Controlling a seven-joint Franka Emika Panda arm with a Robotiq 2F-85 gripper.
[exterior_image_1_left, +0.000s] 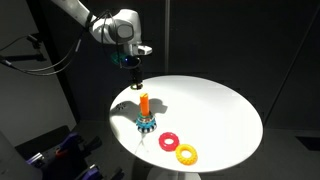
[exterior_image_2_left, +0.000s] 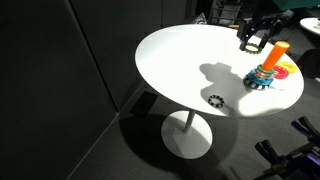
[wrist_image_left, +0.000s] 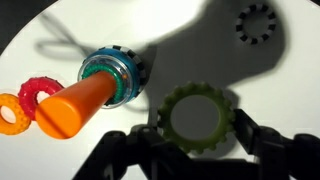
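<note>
In the wrist view my gripper is shut on an olive-green bumpy ring, one finger at each side of it. The ring hangs above the white table, level with its hole facing the camera. Beside it to the left in that view stands a stacking toy with an orange post and teal and patterned rings around its base. In exterior view 1 the gripper is up behind the stacker, apart from it. The held ring also shows in exterior view 2.
A red ring and a yellow-orange ring lie near the table's front edge. A black-and-white ring lies alone near another edge. Much of the round white table is clear.
</note>
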